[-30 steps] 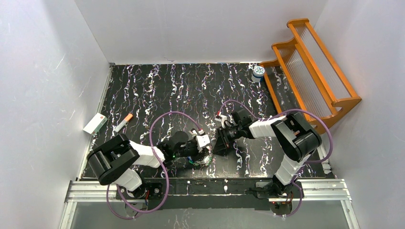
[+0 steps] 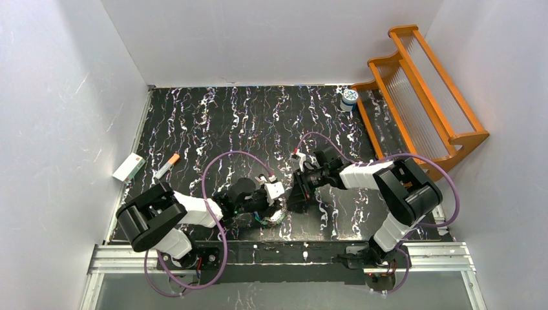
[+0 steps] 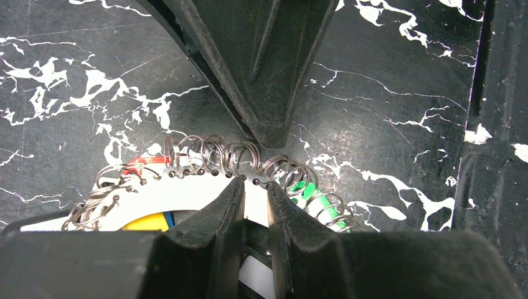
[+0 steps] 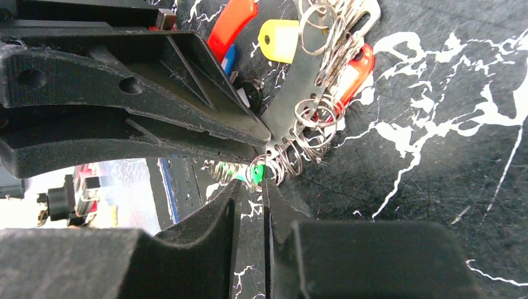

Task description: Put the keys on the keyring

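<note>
The keyring, a curved silvery plate (image 3: pixel 168 199) with several wire rings along its edge, lies close to the table's front edge, mostly covered by the arms in the top view. Colored keys hang about it, among them a red key (image 4: pixel 231 28), a yellow key (image 4: pixel 278 41) and a green key (image 3: pixel 320 205). My left gripper has its fingertips over the plate with a gap between them; whether they clasp it I cannot tell. Slightly open, my right gripper points at a wire ring (image 4: pixel 254 175) just past its tips. Nothing shows clearly held there.
An orange-and-white marker (image 2: pixel 167 166) and a white box (image 2: pixel 129 168) lie at the left. A wooden rack (image 2: pixel 420 97) and a white-blue jar (image 2: pixel 349 99) stand at the back right. The back middle of the table is clear.
The right arm's elbow has swung slightly to the right and forward, its gripper staying by the keyring. The left arm looks nearly still, and the keyring has shifted slightly.
</note>
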